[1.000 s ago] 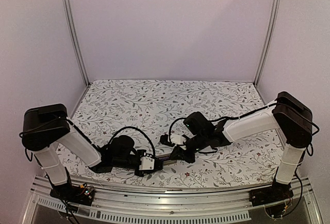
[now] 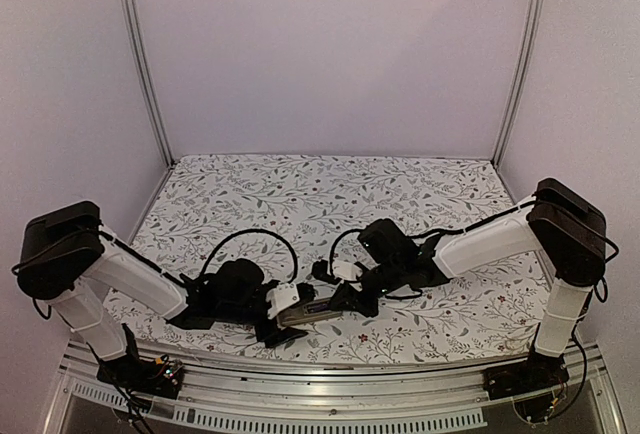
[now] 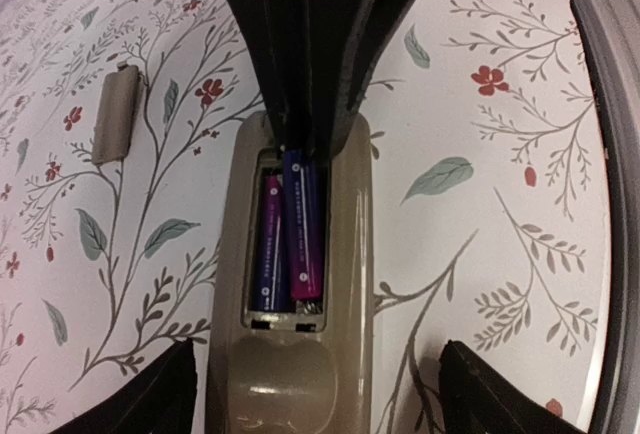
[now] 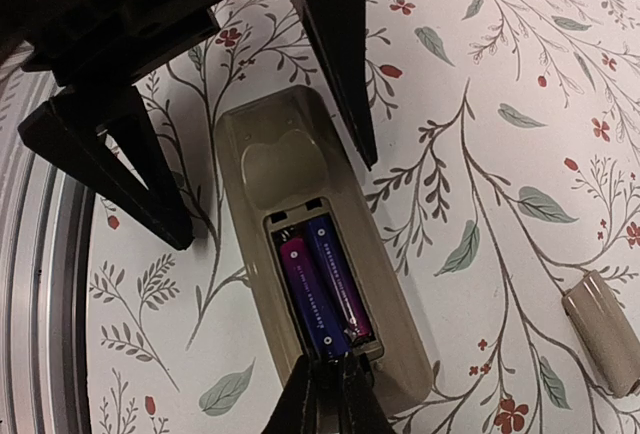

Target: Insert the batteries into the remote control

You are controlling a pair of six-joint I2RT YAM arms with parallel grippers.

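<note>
The taupe remote (image 3: 283, 379) lies back up, its compartment holding two purple-blue batteries; one (image 3: 303, 224) sits raised and slightly askew over the other (image 3: 270, 239). My right gripper is shut at the compartment's end, against the raised battery's tip; whether it grips that tip is hard to tell. My left gripper is open around the plain end of the remote, its fingers apart on either side. The battery cover (image 3: 117, 114) lies separately on the table beside the remote.
The patterned table (image 2: 320, 194) is clear behind the arms. A metal rail (image 2: 300, 384) runs along the front edge, close to the remote. Walls stand at the back and both sides.
My left gripper and arm have shifted left and slightly back from where they were a second ago. My right arm has barely moved.
</note>
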